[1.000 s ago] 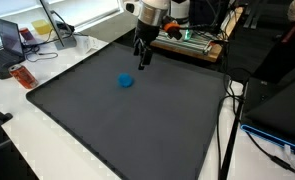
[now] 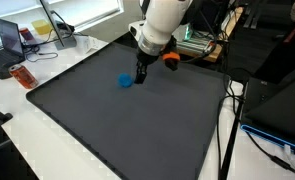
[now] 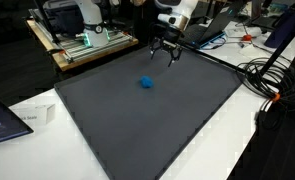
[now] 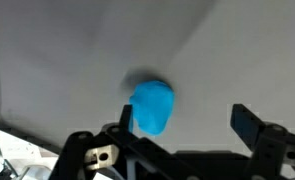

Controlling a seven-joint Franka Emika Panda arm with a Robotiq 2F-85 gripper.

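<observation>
A small bright blue object point(image 2: 125, 80) rests on the dark grey table top, and it also shows as a blue spot point(image 3: 145, 81) in exterior view 2. My gripper point(image 2: 140, 73) hangs above the table just to the right of it in exterior view 1. Seen from the wrist, the black fingers point(image 4: 246, 122) are spread wide with nothing held. There the blue object point(image 4: 152, 106) appears nearer the left finger, below the gripper and apart from it. It is a rounded, lumpy blob.
A red-orange can point(image 2: 24, 76) and a laptop point(image 2: 12, 38) sit beyond the table's left side in exterior view 1. Dark cables point(image 3: 272, 85) run along one edge in exterior view 2. The rest of the table top point(image 3: 137, 125) is bare.
The arm has come forward and lower in exterior view 1, bringing my gripper closer to the blue object. The blue object stays where it was.
</observation>
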